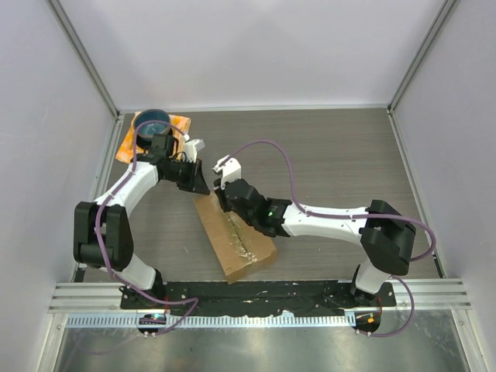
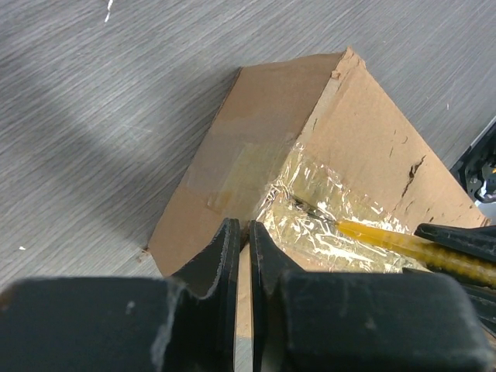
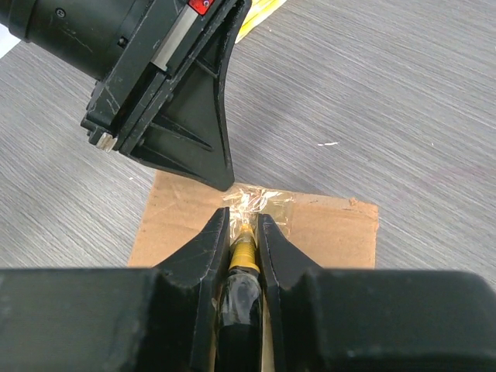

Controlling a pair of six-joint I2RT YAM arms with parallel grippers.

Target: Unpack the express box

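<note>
A brown cardboard box (image 1: 260, 252) lies at an angle near the front of the table, with clear tape (image 2: 314, 194) along its seam. My right gripper is shut on a yellow-and-black cutting tool, and the tool's thin blade reaches the tape in the left wrist view. My left gripper is at the box's far end, its fingers close together with a narrow gap and only cardboard visible beyond. Contact between those fingertips and the box cannot be judged. What the box holds is hidden.
A dark blue round container (image 1: 153, 124) stands on an orange-and-white cloth (image 1: 182, 122) at the back left, behind my left arm. Table surface (image 1: 325, 155) lies bare at the back and right. The two grippers are close together over the box.
</note>
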